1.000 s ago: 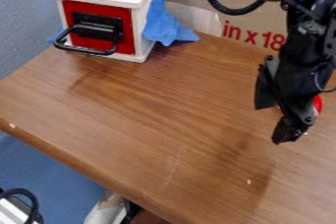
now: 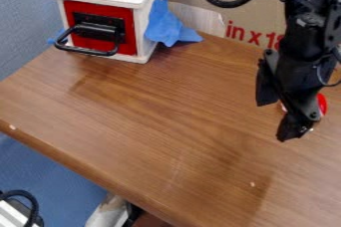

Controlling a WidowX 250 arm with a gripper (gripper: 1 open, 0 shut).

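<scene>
My gripper (image 2: 284, 115) hangs low over the right side of the wooden table, its black body dark against the scene, so whether it is open or shut is hard to make out. Behind and partly under it is a red object (image 2: 321, 105), mostly hidden by the gripper.
A white toy box with a red front (image 2: 112, 15) and black handle stands at the back left, a blue cloth (image 2: 170, 27) beside it. Cardboard backs the table. The middle and front of the table are clear; the left edge drops to blue padding.
The gripper shifted slightly left and up. The toy box and cloth are unmoved.
</scene>
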